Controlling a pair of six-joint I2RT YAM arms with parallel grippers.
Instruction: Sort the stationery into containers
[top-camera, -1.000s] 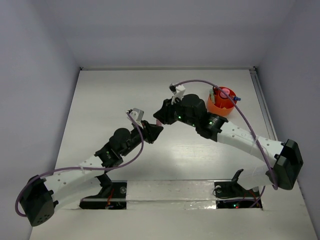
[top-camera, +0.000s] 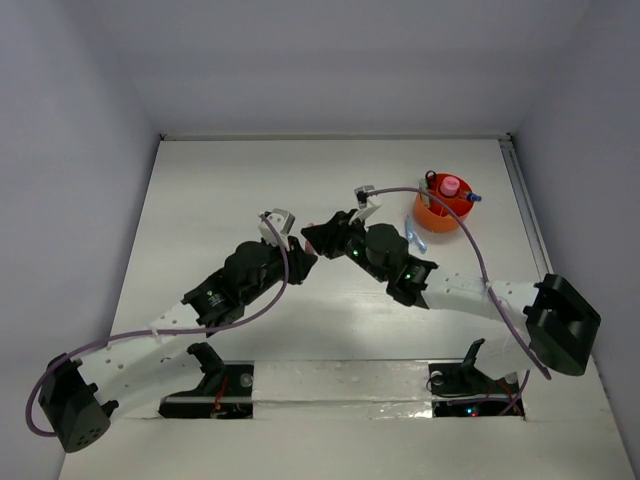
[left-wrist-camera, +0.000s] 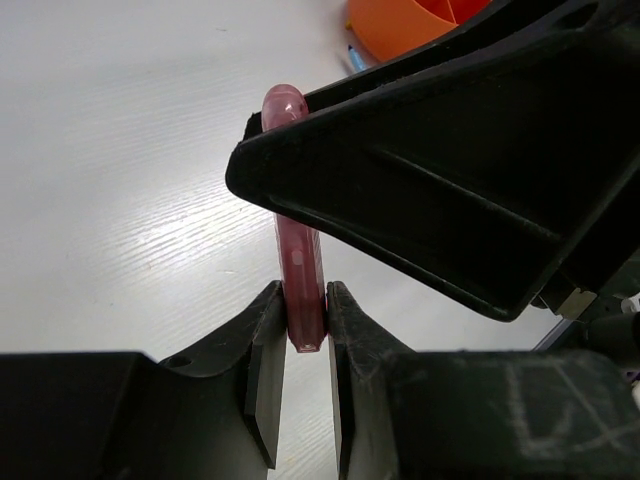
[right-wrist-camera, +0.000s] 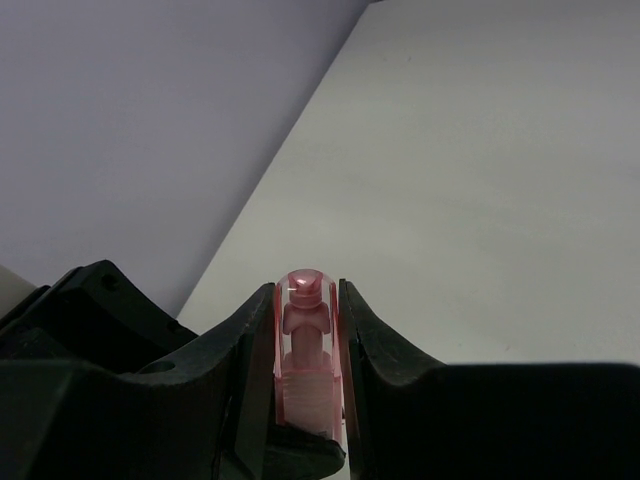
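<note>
A pink, translucent pen-like item (left-wrist-camera: 298, 260) stands upright between my two grippers over the middle of the table. My left gripper is shut on its lower part, while the dark fingers of my right gripper are shut on it too, around its upper part in the left wrist view. An orange container (top-camera: 437, 215) at the back right holds several items, among them a pink round piece (top-camera: 450, 186) and a blue item (top-camera: 472, 197).
Light blue items (top-camera: 415, 238) lie on the table beside the container, partly hidden by the right arm. The left and back of the white table (top-camera: 230, 180) are otherwise clear. Walls enclose the sides and back.
Over the last second both grippers have moved slightly left in the top view, the right one coming lower in the image and the left one rising, the pink item between them.
</note>
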